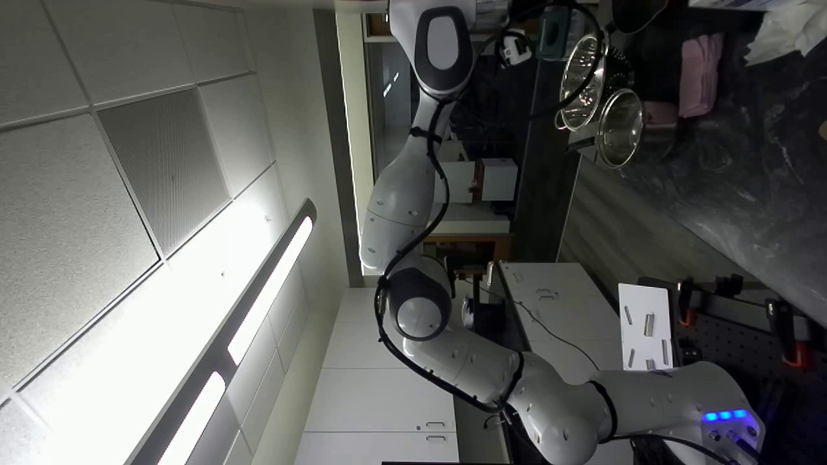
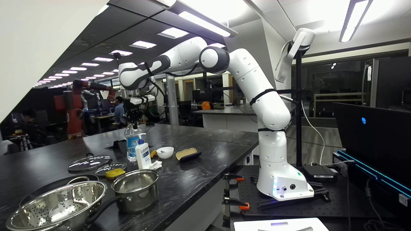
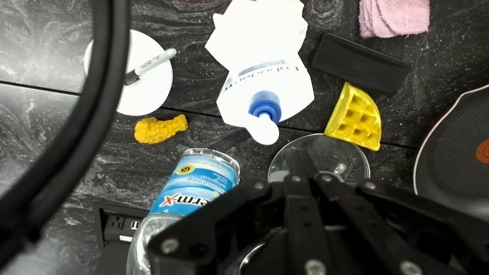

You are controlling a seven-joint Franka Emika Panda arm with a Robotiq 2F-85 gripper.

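In the wrist view my gripper has its two dark fingers pressed together, with nothing showing between them. Below its tips, apart from them, lies a small clear glass lid on the dark table. A white lotion bottle with a blue pump collar stands ahead of the fingers. The clear bottle with a blue label is to their left. A yellow waffle piece lies against the glass lid. In exterior view 2 the arm reaches out high over the table, and the gripper hangs above the bottles, its tips hard to make out.
A white bowl and a sponge-like tan piece sit near the bottles. The steel pot and colander stand at the near edge. A dark pan lies at right. The table toward the arm's base is fairly clear.
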